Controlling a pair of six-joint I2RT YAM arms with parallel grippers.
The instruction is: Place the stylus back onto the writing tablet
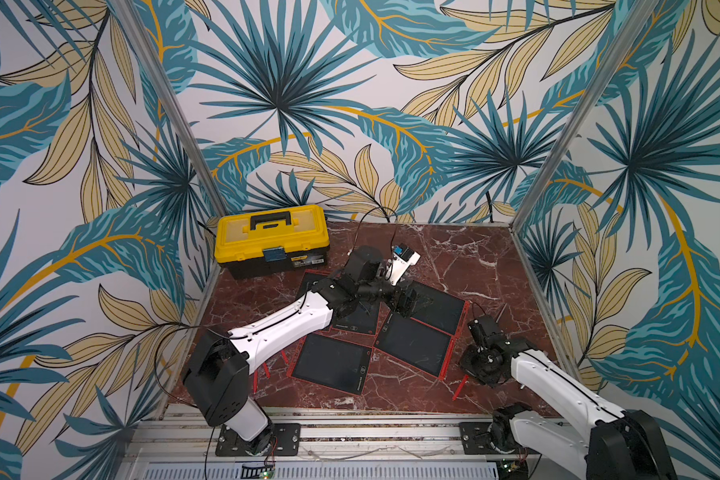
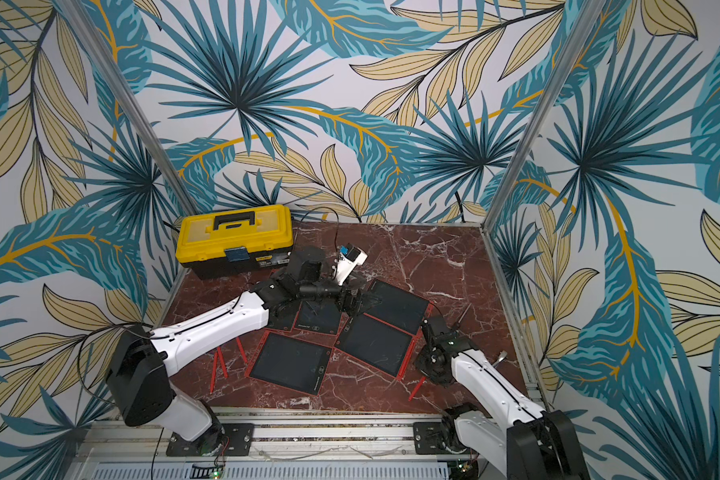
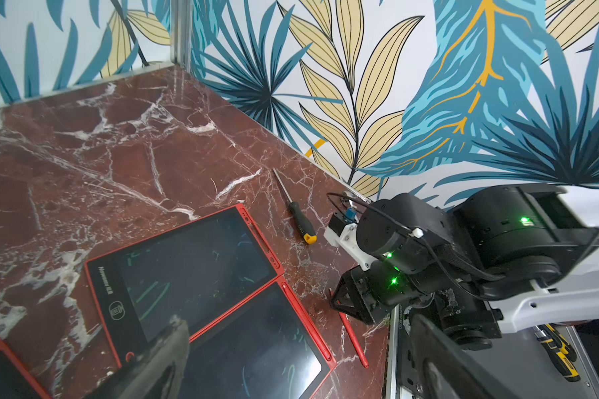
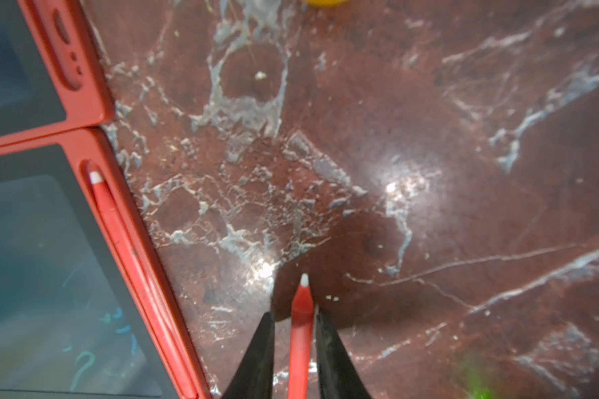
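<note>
A loose red stylus (image 4: 300,352) with a white tip lies on the marble table, right of the tablets. My right gripper is low over it, part open, with the stylus between its fingers and a slim gap beside it. Left of that, a writing tablet (image 4: 40,266) has another red stylus (image 4: 136,266) in its side slot. The tablet behind it shows a bare slot at its corner in the right wrist view. My left gripper hangs open and empty above the tablets.
More tablets lie at left, including one near the front (image 1: 332,364). Other red styluses (image 2: 213,372) rest left of it. A screwdriver (image 3: 300,219) lies behind the right gripper. The yellow toolbox (image 1: 272,236) fills the back left; the back right is clear.
</note>
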